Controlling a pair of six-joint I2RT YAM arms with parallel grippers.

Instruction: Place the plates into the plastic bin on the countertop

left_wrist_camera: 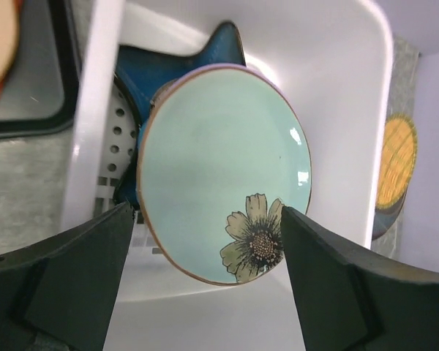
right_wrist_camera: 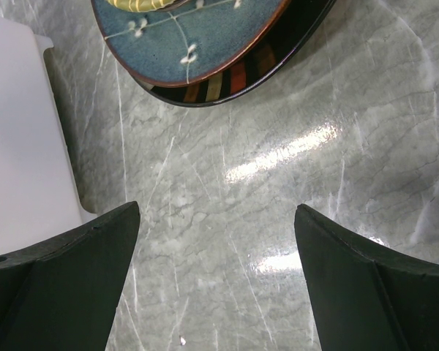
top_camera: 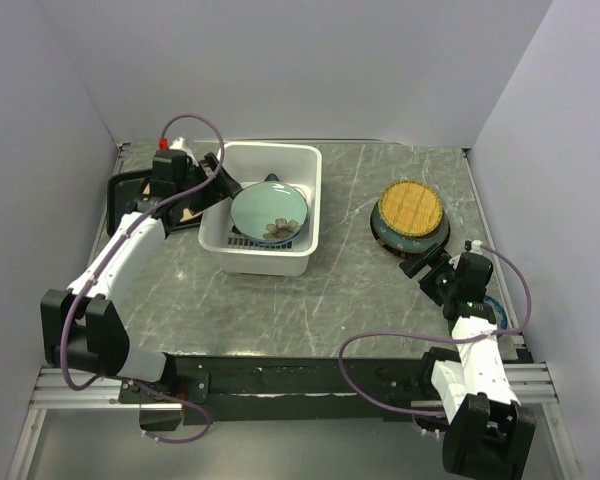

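Note:
A white plastic bin [top_camera: 260,262] holds a pale mint plate with a flower [top_camera: 268,210], lying over a dark blue item and a perforated base. My left gripper is open, raised over the bin's left side with nothing between its fingers. On the right stands a stack of plates: a yellow woven-looking round top [top_camera: 410,206] over a blue plate [right_wrist_camera: 197,51] and a dark striped plate [right_wrist_camera: 241,80]. My right gripper is open above bare counter just below that stack. A blue round item [top_camera: 498,312] is partly hidden behind the right arm.
A black tray [top_camera: 122,196] with round and orange items sits left of the bin. The counter's middle front [top_camera: 330,310] is clear. Walls close in the back and both sides; purple cables loop over both arms.

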